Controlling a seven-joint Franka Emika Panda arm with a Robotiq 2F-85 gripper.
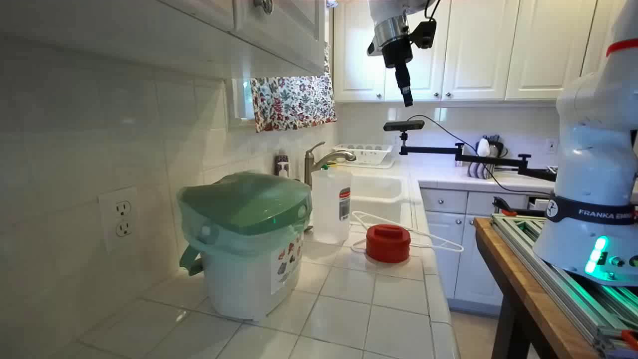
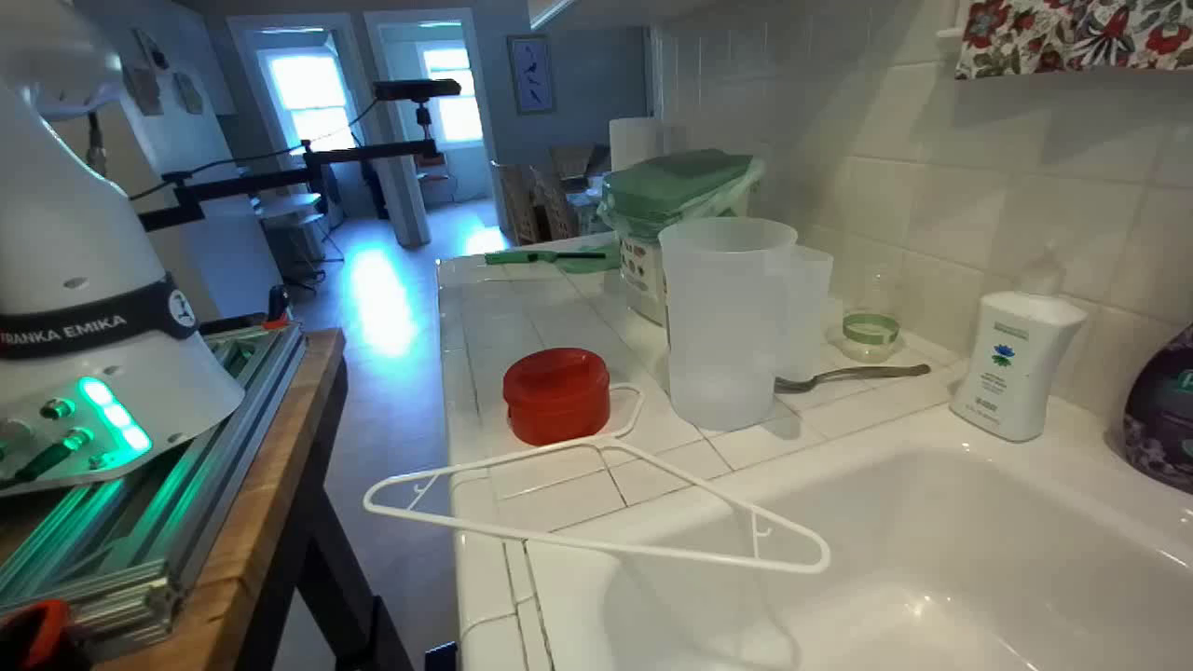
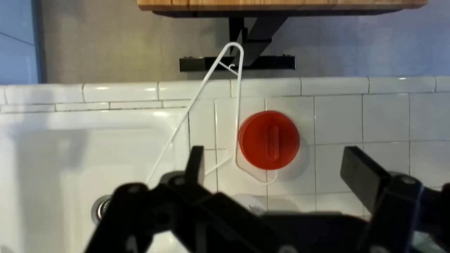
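My gripper is wide open in the wrist view, with nothing held between its fingers. In exterior view 1 the same gripper hangs high above the counter, well clear of everything on it. Below, a round red container with a ridged lid rests on the white tiles, seen from above between the fingertips. A white plastic hanger lies beside it, its hook end passing close around the red container. One end of the hanger reaches past the counter edge and the other extends over the sink.
A tall translucent pitcher stands near the container, and a white bin with a green lid is farther along the counter. The sink, faucet, spoon and soap bottle lie nearby. Bare tiles extend along the front.
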